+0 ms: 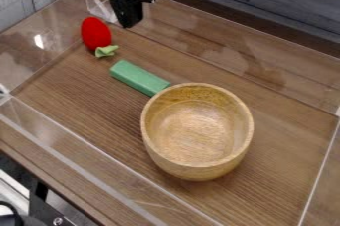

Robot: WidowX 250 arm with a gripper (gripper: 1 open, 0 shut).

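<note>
My black gripper hangs at the top left, above and to the right of a red, rounded object; I cannot tell how far its fingers stand apart. A small light green piece lies just below the red object. A green bar lies diagonally near the middle. A large empty tan bowl sits at the lower right.
The wooden table is otherwise clear at the right and lower left. A pale, see-through item stands behind the red object, partly beside my gripper.
</note>
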